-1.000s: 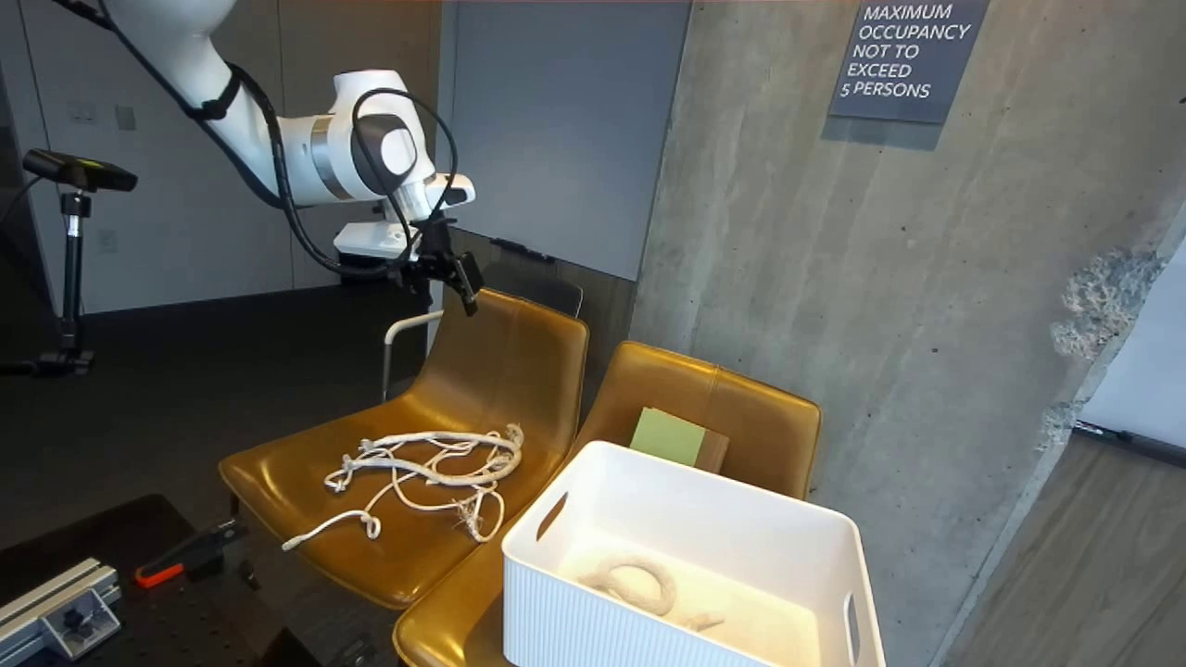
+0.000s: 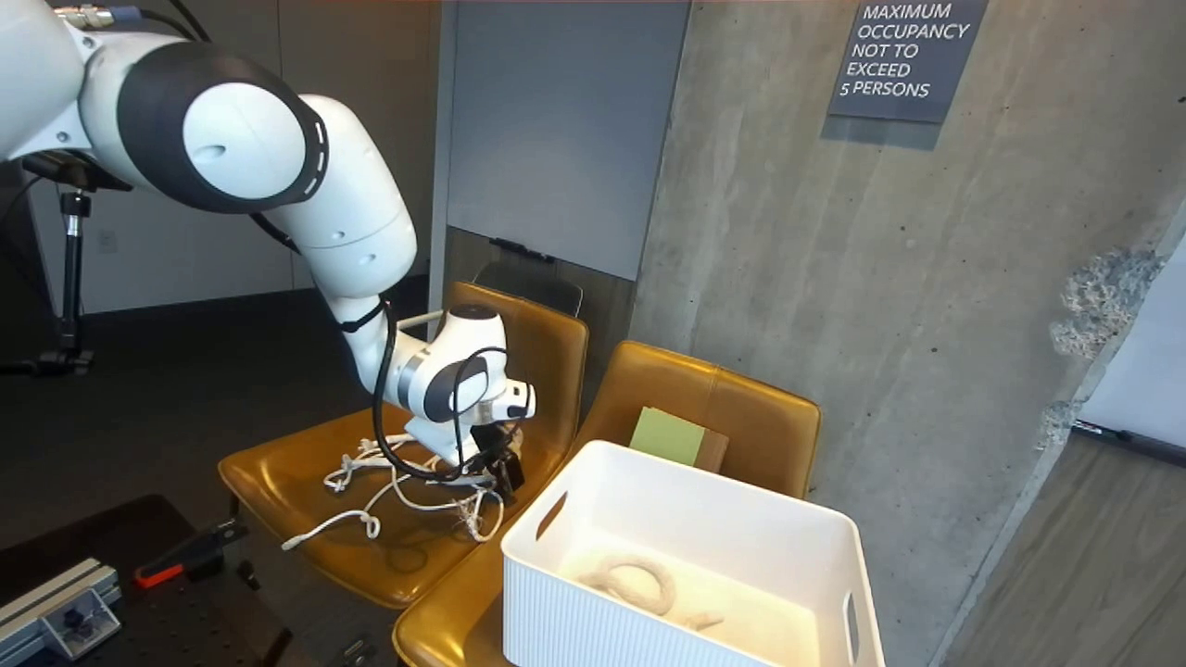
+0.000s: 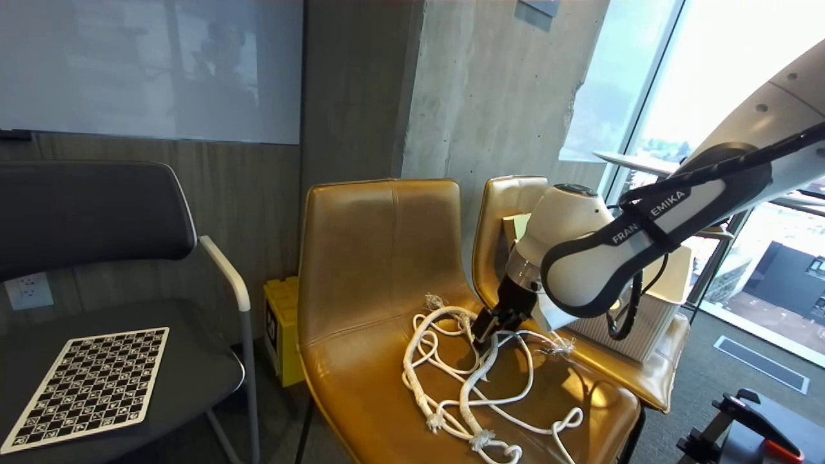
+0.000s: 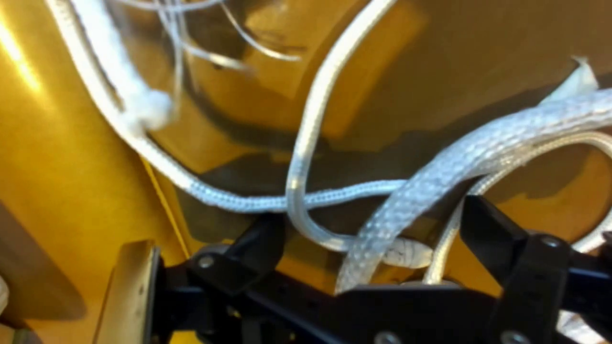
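Note:
White ropes (image 3: pixel 421 386), some thick and some thin, lie loosely tangled on the seat of the brown chair (image 3: pixel 383 255). My gripper is down at this pile, its black fingers (image 4: pixel 485 235) spread apart. Between the two fingertips run a thick braided rope (image 4: pixel 401 200) and a thinner rope (image 4: pixel 299 172), neither clamped. In exterior view 1 the gripper is partly hidden behind its own arm and cable, with the rope pile (image 2: pixel 389 467) showing around it. A coil of rope (image 2: pixel 645 584) rests on the floor of the white bin (image 2: pixel 689 489).
The bin stands on a second brown chair (image 2: pixel 723 400), beside the first. Behind it, a green block (image 2: pixel 667 434) leans against that chair's back. A dark chair (image 3: pixel 85 209) bearing a checkered board (image 3: pixel 89 386) stands at the left in exterior view 2.
My arm has come down from above the chair back to the rope pile on the seat. Ropes, bin and chairs look much the same as before.

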